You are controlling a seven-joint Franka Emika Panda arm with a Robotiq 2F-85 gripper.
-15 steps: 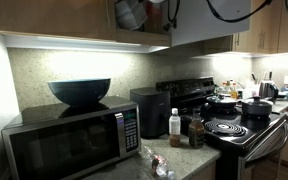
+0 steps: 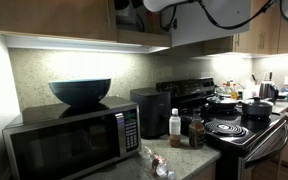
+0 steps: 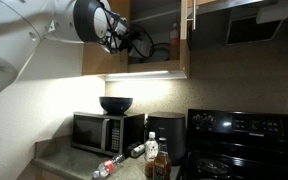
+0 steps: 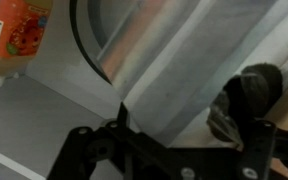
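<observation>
My gripper is up at the opening of the wall cabinet, tilted toward its inside. In the wrist view, a dark fingertip shows at the right, and the fingers stand open. A blurred, pale grey, translucent-looking thing fills the middle of that view, in front of the fingers; what it is, and whether it touches a finger, I cannot tell. Beyond its left side is a bottle with an orange label, standing on the grey cabinet shelf. Exterior view 1 shows only a little of the gripper at the top.
Below are a microwave with a dark bowl on top and a black appliance. Two bottles, one being the white-capped bottle, and a clear plastic package occupy the counter. The stove stands right. A cabinet door hangs open.
The arm and gripper have shifted at the cabinet opening. A pale rounded shape seen there a second ago in exterior view 1 now shows more fully. The counter items have not moved.
</observation>
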